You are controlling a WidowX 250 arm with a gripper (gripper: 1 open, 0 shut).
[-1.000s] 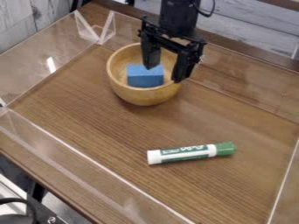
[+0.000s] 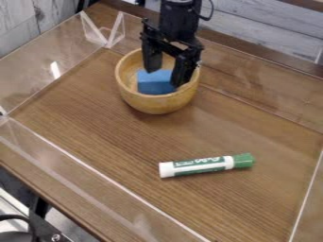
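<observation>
My black gripper point(image 2: 171, 59) hangs over a yellow bowl point(image 2: 139, 102) at the upper middle of the camera view, fingers open and reaching down on both sides of a blue block point(image 2: 155, 83) inside it. Whether the fingertips touch the block is unclear. A white and green tube point(image 2: 206, 164) lies on the wooden table at the lower right, apart from the bowl.
The table point(image 2: 120, 156) is bare to the left and around the tube. Raised edges and walls border the back and left. Dark cables show at the lower left corner.
The gripper has shifted a little left, to sit more squarely over the blue block. The bowl, block and tube look unmoved.
</observation>
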